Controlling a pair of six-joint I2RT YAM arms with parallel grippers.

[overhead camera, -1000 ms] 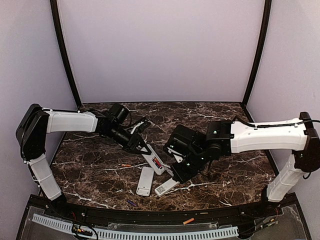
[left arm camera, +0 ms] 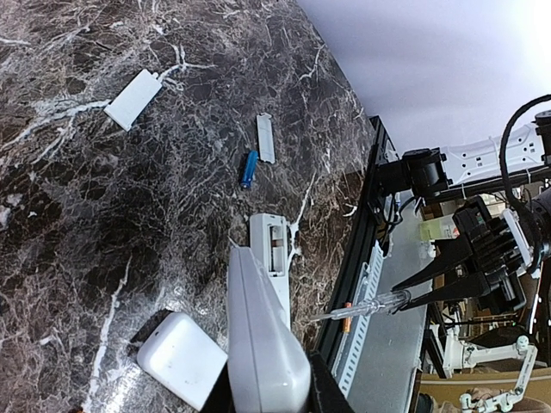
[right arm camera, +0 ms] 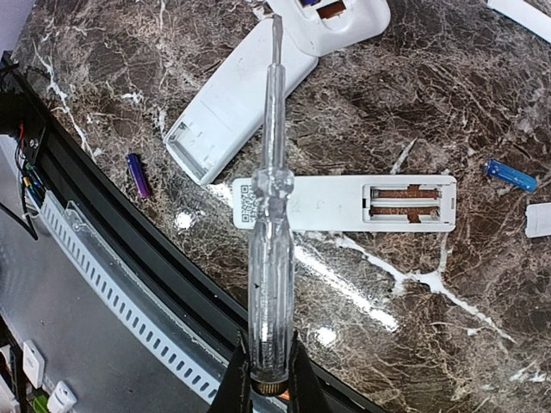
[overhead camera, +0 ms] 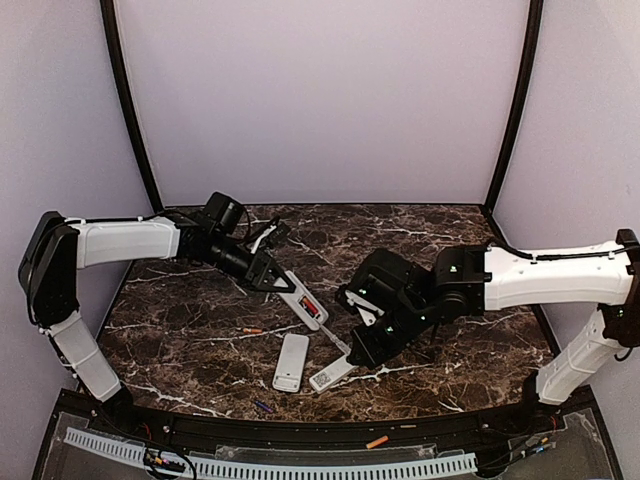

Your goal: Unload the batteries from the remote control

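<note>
My left gripper [overhead camera: 278,275] is shut on a white remote [overhead camera: 300,298], its battery bay showing red and dark, raised above the table. My right gripper is shut on a clear screwdriver [right arm camera: 272,258], whose tip points toward that remote. A second remote [right arm camera: 323,203] lies below the screwdriver with an empty two-slot bay. Another white remote [right arm camera: 224,103] lies face down to its left. A blue battery [right arm camera: 510,175] and a purple battery [right arm camera: 138,175] lie loose on the table.
White covers [left arm camera: 133,99] lie on the marble table [left arm camera: 103,206]. The front rail [overhead camera: 250,427] borders the table, with loose orange pieces beyond it. The back of the table is clear.
The left gripper has risen with its remote, up and slightly left in the top view. The right arm has shifted right, drawing the screwdriver away from that remote.
</note>
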